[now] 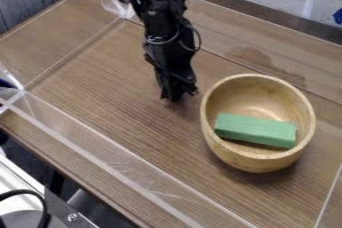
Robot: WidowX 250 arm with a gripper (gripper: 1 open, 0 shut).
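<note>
The black robot gripper [174,90] reaches down from the top of the view to just above the wooden table, left of a wooden bowl [221,102]. Its fingertips are dark and small, and I see nothing held between them. The bowl holds a green block [254,130], lying lengthwise inside it.
The wooden table [94,92] is clear to the left of the gripper and behind the bowl. Clear tape strips run along its left side. A white wall or panel stands at the back right, and cables lie at the lower left corner.
</note>
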